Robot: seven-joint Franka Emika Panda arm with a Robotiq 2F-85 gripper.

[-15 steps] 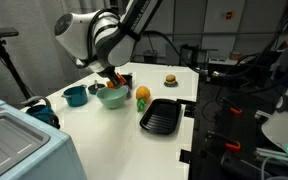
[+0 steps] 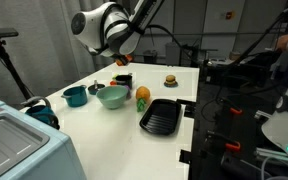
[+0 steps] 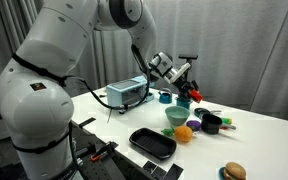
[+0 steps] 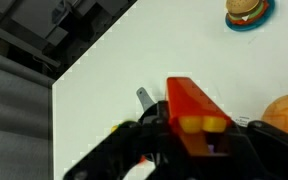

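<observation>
My gripper (image 3: 190,90) is shut on a small red-orange object (image 3: 195,96), held in the air above the table. In the wrist view the same object (image 4: 192,98) shows close up, its orange end facing the camera and the dark fingers partly hidden around it. Exterior view 1 has the held object (image 2: 121,62) high above and behind the pale green bowl (image 2: 112,96). The black pot (image 3: 212,123) stands below and to the right of my gripper in exterior view 2.
An orange (image 2: 142,92), a green item (image 2: 141,105) and a black tray (image 2: 162,117) lie nearer the front. A toy burger (image 3: 232,171) sits apart from them. The toaster oven (image 2: 24,150) occupies a corner; much of the white table is clear.
From just over the green bowl, my gripper has risen and moved toward the back of the table with the red-orange object. The bowl and other table items look unmoved.
</observation>
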